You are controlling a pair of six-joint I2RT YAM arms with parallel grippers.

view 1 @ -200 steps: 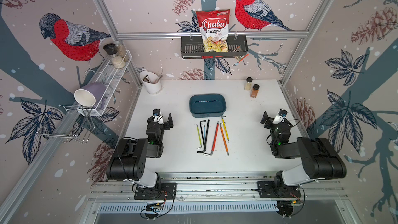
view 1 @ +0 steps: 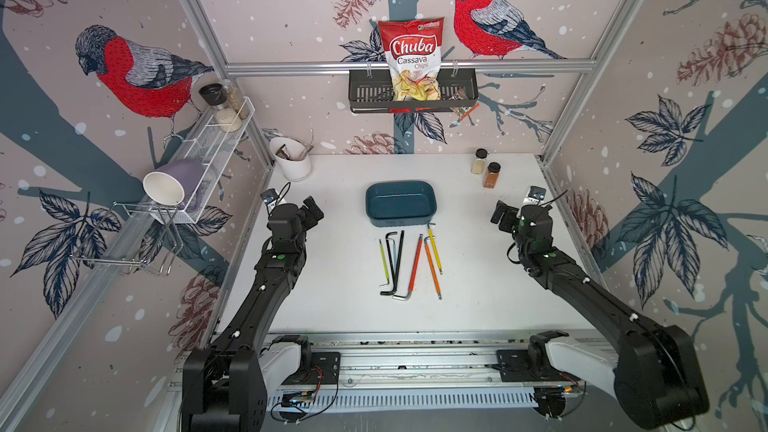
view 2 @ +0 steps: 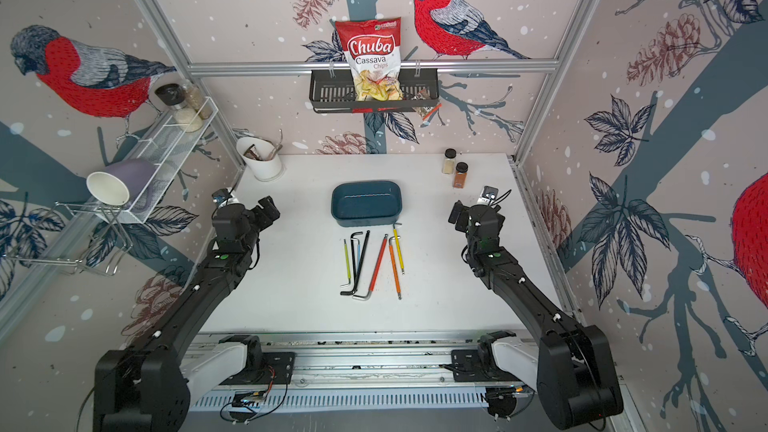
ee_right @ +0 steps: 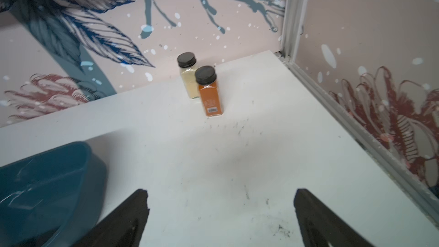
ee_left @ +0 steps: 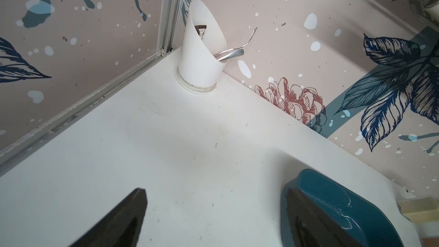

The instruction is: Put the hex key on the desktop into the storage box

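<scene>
Several hex keys lie on the white desktop in front of the teal storage box point(view 1: 400, 204): green point(view 1: 383, 260), black point(view 1: 399, 264), blue, red point(view 1: 415, 264), orange point(view 1: 433, 268) and yellow point(view 1: 435, 248). None shows inside the box. My left gripper point(view 1: 310, 209) hangs over the left side of the desk, left of the box; my right gripper point(view 1: 504, 217) over the right side. Both stand open with nothing between their fingers, as the wrist views show. The box appears at the lower right of the left wrist view and lower left of the right wrist view.
A white utensil holder point(ee_left: 201, 68) stands at the back left corner, two spice jars point(ee_right: 209, 98) at the back right. A wire shelf with a cup point(view 1: 172, 184) is on the left wall, a dark basket with chips on the back rail. The desk's sides are clear.
Both arms have extended from folded poses, grippers rising and moving toward the back, the left also shifting leftward. The objects on the desk are unchanged.
</scene>
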